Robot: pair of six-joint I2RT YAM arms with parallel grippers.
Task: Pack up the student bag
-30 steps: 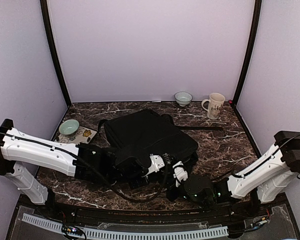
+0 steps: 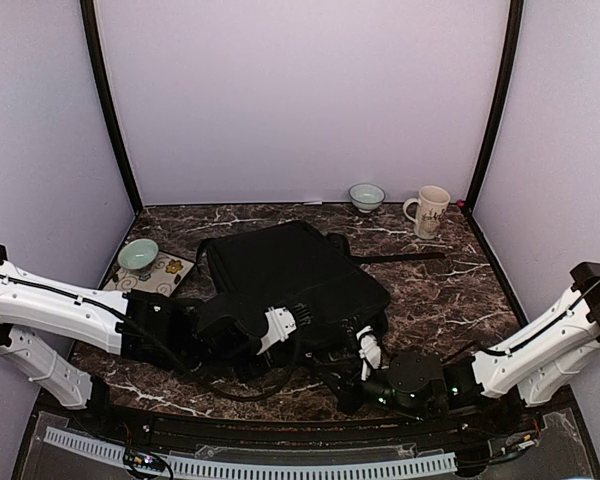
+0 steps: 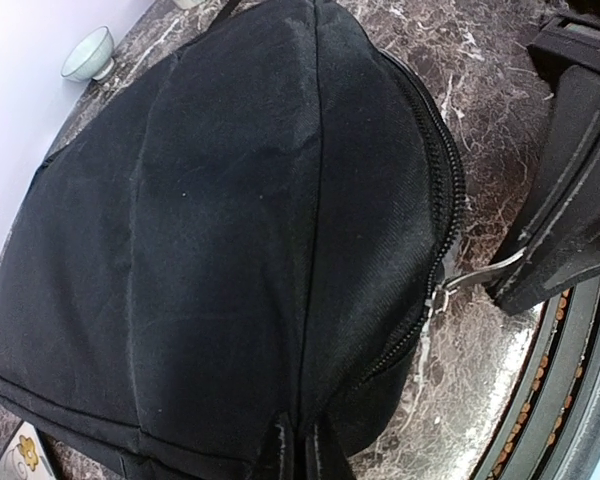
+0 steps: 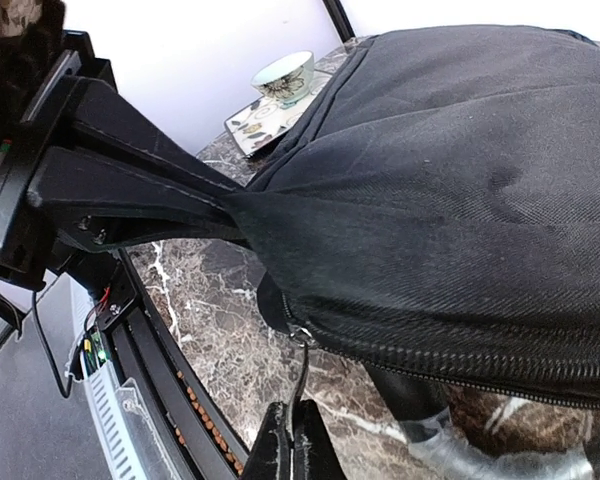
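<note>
A black bag (image 2: 280, 260) lies on the dark marbled table, its zipper edge facing the front. My left gripper is shut on the bag's fabric near the front left corner; the right wrist view shows that cloth drawn to a point at the left fingers (image 4: 195, 190). From the zipper slider (image 4: 301, 334) a thin pull tab (image 4: 299, 375) runs down into my right gripper, which is shut on it. In the left wrist view the zipper teeth (image 3: 458, 190) curve along the bag's side toward this slider. The bag's inside is hidden.
A green bowl (image 2: 138, 255) and a patterned tray (image 2: 158, 273) stand at the left. At the back right are another bowl (image 2: 366, 197) and a mug (image 2: 432, 211). A black strap (image 2: 405, 257) stretches right of the bag. Table on the right is otherwise clear.
My left gripper has shifted left, and the bag's front has moved slightly left with it. The right gripper has drawn a little toward the front and right, widening the gap between the two.
</note>
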